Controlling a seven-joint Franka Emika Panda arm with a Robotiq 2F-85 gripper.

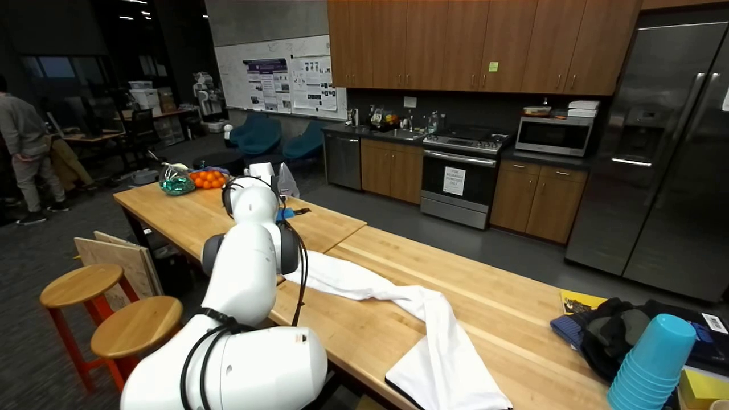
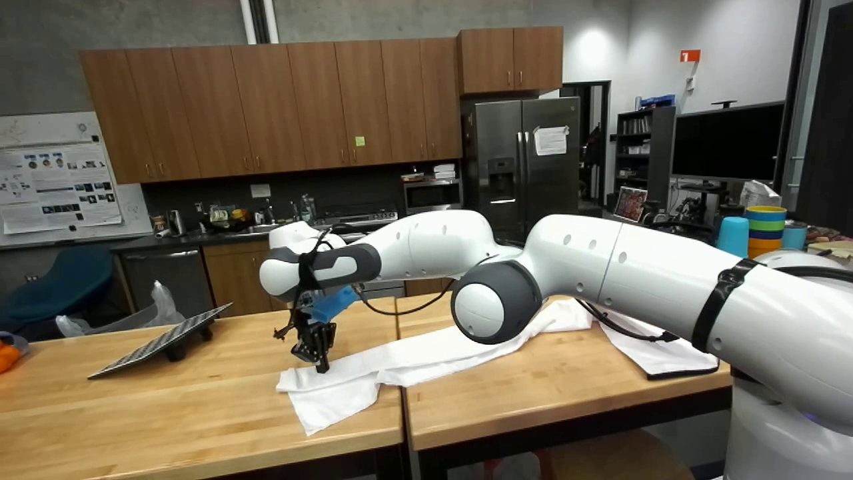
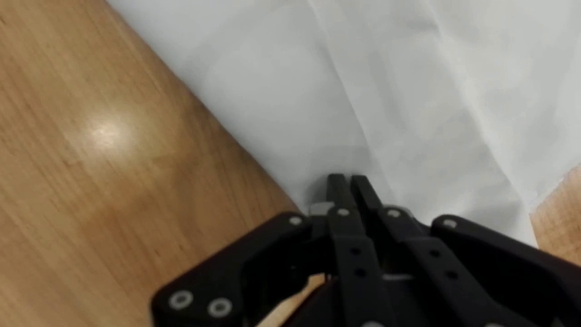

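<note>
A long white cloth point(image 2: 448, 352) lies loosely folded along the wooden table, crossing the seam between its two halves. Its near end spreads wide in exterior view 1, where the white cloth point(image 1: 447, 362) shows a dark edge. My gripper point(image 2: 322, 368) points down at the cloth's far-left end. From the wrist, the gripper is shut, its fingertips together over the white cloth point(image 3: 283, 98) close to its edge. No cloth shows clearly pinched between them. In exterior view 1 the arm hides the gripper.
A dark slanted panel point(image 2: 164, 340) stands on the table left of my gripper. Stacked blue cups point(image 1: 652, 365) and dark clothing point(image 1: 615, 328) sit at the table's right end. Oranges point(image 1: 207, 179) lie at the far end. Bare table point(image 2: 200, 408) surrounds the cloth's left end.
</note>
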